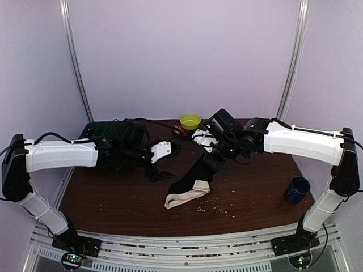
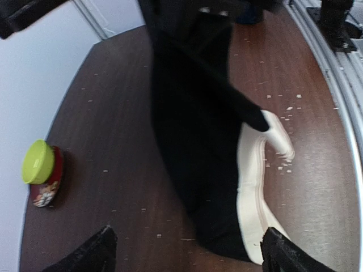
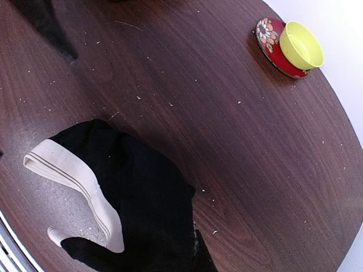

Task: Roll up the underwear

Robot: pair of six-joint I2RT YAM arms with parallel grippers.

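The black underwear (image 1: 195,173) with a pale waistband (image 1: 184,196) hangs from my right gripper (image 1: 213,157), its lower end at or just above the table; I cannot tell which. That gripper is shut on the fabric, though its fingers are mostly hidden. In the right wrist view the underwear (image 3: 142,192) spreads out, with the waistband curving at left. My left gripper (image 1: 161,175) is just left of the cloth. In the left wrist view, its fingertips (image 2: 278,249) stand apart at the bottom edge, and no cloth shows gripped between them; the underwear (image 2: 193,124) is beyond.
A yellow bowl (image 1: 190,121) rests on a red flowered dish (image 3: 278,51) at the back. A dark blue cup (image 1: 297,190) stands at right, and a green rack (image 1: 101,128) is back left. Pale crumbs (image 1: 218,208) lie in front; the front left table is clear.
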